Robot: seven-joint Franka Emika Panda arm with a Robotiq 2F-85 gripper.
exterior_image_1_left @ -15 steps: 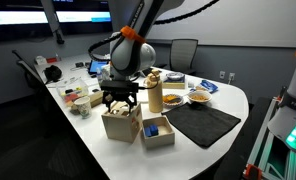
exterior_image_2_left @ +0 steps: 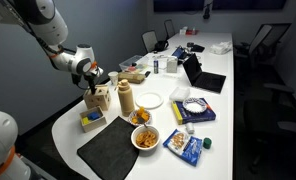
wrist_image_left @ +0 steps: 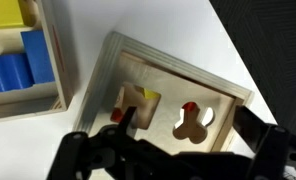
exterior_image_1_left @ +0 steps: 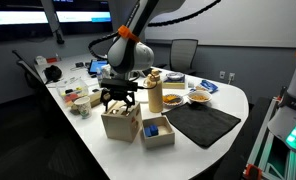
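A wooden box (exterior_image_1_left: 121, 123) with shaped holes in its top stands near the table's left edge. My gripper is just above it, its dark fingers (wrist_image_left: 70, 158) spread wide to either side. Between them, the wrist view shows the box's top (wrist_image_left: 153, 75) with a squarish hole on the left and a lobed hole on the right. Orange, yellow and red colours show inside the holes. No held block is visible. Beside the box lies a small open tray (exterior_image_1_left: 158, 133) with blue blocks (wrist_image_left: 38, 57) and a yellow block (wrist_image_left: 3, 14).
A tan bottle (exterior_image_2_left: 126, 97) stands close behind the box. A black mat (exterior_image_2_left: 106, 152) covers the table in front, with bowls (exterior_image_2_left: 145, 137) and a white plate (exterior_image_2_left: 151, 99) beyond. More clutter lies farther back; white tabletop is clear around the tray.
The arm above the box has shifted very slightly. The box and the tray stand where they were.
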